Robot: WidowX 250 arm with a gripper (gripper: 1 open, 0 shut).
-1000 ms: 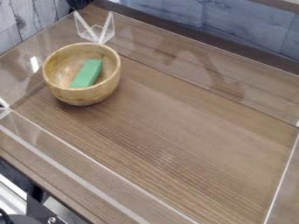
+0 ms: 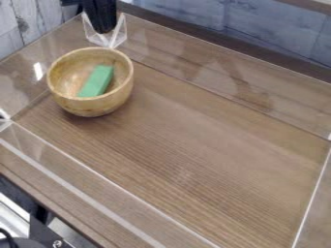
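Observation:
A wooden bowl (image 2: pixel 72 101) sits at the upper left of the table, with a green block (image 2: pixel 96 81) lying inside it. The dark gripper (image 2: pixel 101 27) shows at the top edge of the view, just above and behind the bowl, mostly cut off by the frame. Whether its fingers are open or shut is hard to see.
The wooden table (image 2: pixel 207 155) is bare across the middle, right and front. A blue-grey wall (image 2: pixel 258 24) runs along the back. Clear plastic-like shapes lie behind the bowl and along the left side.
The gripper has come further into view at the top, moving down toward the bowl. The bowl and green block have not moved.

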